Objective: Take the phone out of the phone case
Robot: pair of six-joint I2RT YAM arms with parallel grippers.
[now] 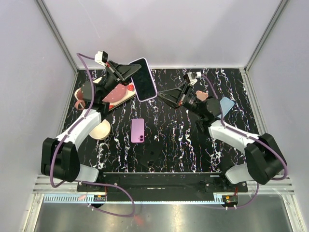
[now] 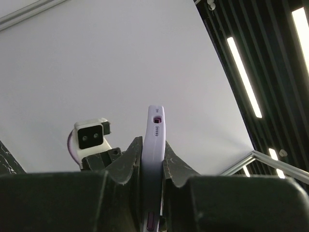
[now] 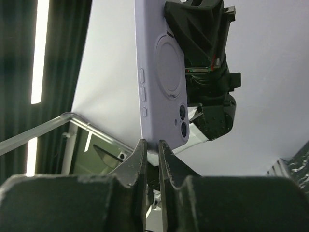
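A phone in a pale lilac case [image 1: 144, 79] is held up in the air by my left gripper [image 1: 133, 72], which is shut on its upper left part. The screen faces the top camera; the case's back [image 3: 157, 92], with camera lenses and side buttons, shows in the right wrist view, and its edge [image 2: 154, 135] in the left wrist view. My right gripper [image 1: 162, 95] is at the phone's lower right corner. In the right wrist view its fingertips sit close together at that corner; whether they grip it I cannot tell.
A pink phone [image 1: 137, 129] and a dark phone-like item [image 1: 152, 155] lie on the black marbled table [image 1: 186, 154]. A tray with pink items [image 1: 116, 96] and a round cream disc [image 1: 100, 131] are at left; a blue item [image 1: 228, 104] is at right.
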